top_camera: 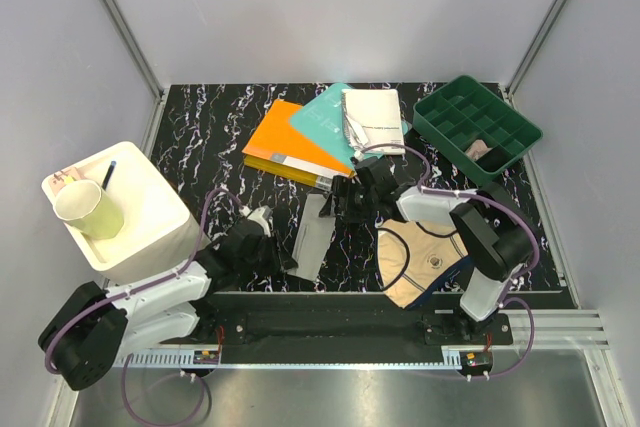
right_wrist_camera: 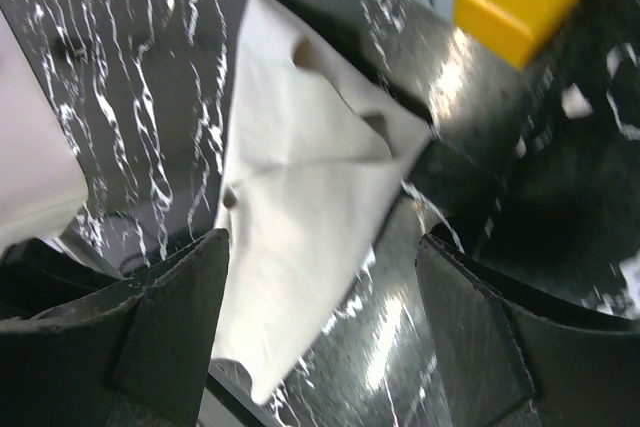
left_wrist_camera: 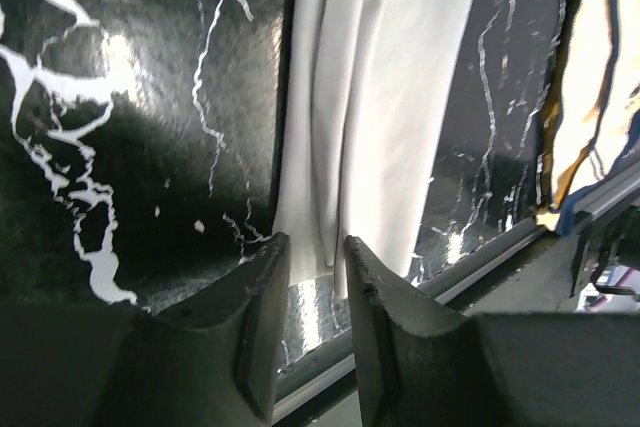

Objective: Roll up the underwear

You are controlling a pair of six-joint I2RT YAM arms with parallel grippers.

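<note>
The underwear [top_camera: 312, 239] is a pale grey-white strip, folded lengthwise, lying on the black marbled table between my arms. In the left wrist view its near end reaches between the fingertips of my left gripper, which stand partly apart; whether they touch the cloth [left_wrist_camera: 405, 97] is unclear. My right gripper is open over the far part of the strip. In the right wrist view, loose folds show on that end of the fabric [right_wrist_camera: 300, 112], with no cloth pinched.
Beyond the far end lies an orange-and-yellow box [top_camera: 285, 152], close to the strip. A beige folded cloth [top_camera: 415, 257] is on the right, a white bin [top_camera: 165, 217] on the left. A green divided tray [top_camera: 450, 112] and a notebook [top_camera: 375, 117] stand farther back.
</note>
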